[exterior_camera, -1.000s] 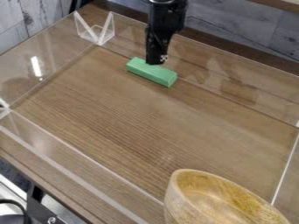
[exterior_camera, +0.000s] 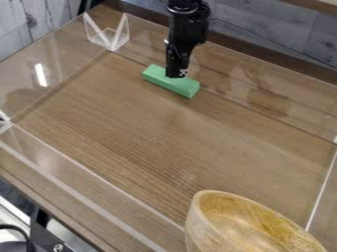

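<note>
A green rectangular block lies flat on the wooden table toward the back centre. My gripper is a dark arm reaching down from the top, its tip just above or at the block's back side. The fingers are small and dark, and I cannot tell whether they are open or shut, or whether they touch the block.
A large yellow bowl sits at the front right. A clear V-shaped piece stands at the back left. The table is otherwise clear, bounded by a grey back wall.
My gripper has come down slightly toward the green block. The block and the other things look unmoved.
</note>
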